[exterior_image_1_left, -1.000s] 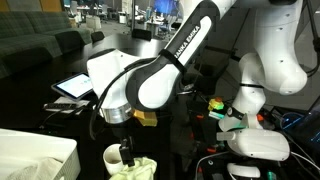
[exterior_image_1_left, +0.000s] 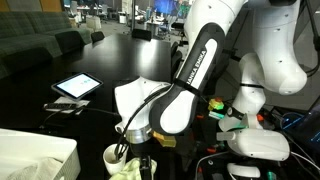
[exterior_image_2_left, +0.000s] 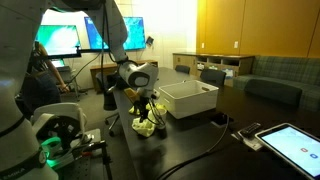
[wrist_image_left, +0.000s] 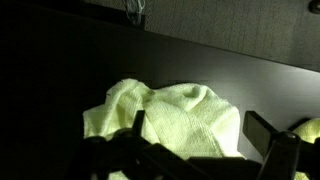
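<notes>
A pale yellow cloth (wrist_image_left: 185, 115) lies crumpled on the dark table, beneath my gripper. The gripper is open, its two dark fingers spread apart over the cloth with nothing visibly held. In exterior view 1 the cloth (exterior_image_1_left: 138, 171) shows at the bottom edge, close to the fingers, and partly cut off. Whether the fingertips touch it I cannot tell. Just left of the gripper there stands a white mug (exterior_image_1_left: 113, 158). Exterior view 2 shows the cloth (exterior_image_2_left: 145, 128) near the table's edge, under the arm.
A white box (exterior_image_2_left: 190, 100) stands beside the work area; another pale cloth (exterior_image_1_left: 42, 170) shows in it. A yellowish item (wrist_image_left: 308, 133) sits at the wrist view's right edge. A tablet (exterior_image_1_left: 77, 85) and a dark cable lie farther off on the table.
In exterior view 1 the arm has moved to the right, from beside the mug to over the right part of the cloth. The cloth and mug appear to stay in place.
</notes>
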